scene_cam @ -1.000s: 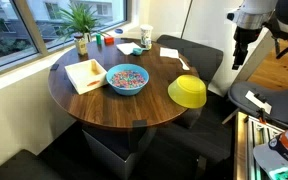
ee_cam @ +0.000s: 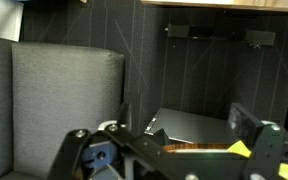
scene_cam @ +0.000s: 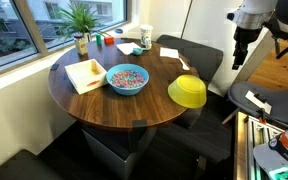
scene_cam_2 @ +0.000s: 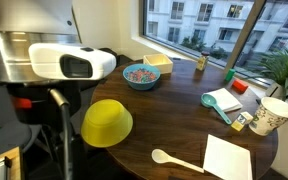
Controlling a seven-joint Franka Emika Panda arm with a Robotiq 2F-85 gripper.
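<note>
High at the right in exterior view 1, my gripper [scene_cam: 240, 54] hangs apart from the round table [scene_cam: 94, 109]. Its two fingertips stand wide apart in the wrist view, and the gripper is open with nothing between them. A yellow bowl [scene_cam: 188, 92] rests tilted at the table's near right edge; a strip of yellow [ee_cam: 242, 149] shows at the bottom of the wrist view. The blue bowl [scene_cam_2: 141, 77] farther back holds many small multicoloured pieces. Between them and the window lies a shallow cream box [scene_cam: 85, 75].
A white spoon [scene_cam_2: 176, 160] and a white sheet [scene_cam_2: 227, 158] lie on the side away from the window, a teal scoop [scene_cam_2: 216, 105] and a potted plant [scene_cam_2: 277, 105] nearer to it. Dark chairs [scene_cam: 194, 58] stand around the table. Bare tabletop shows in the middle.
</note>
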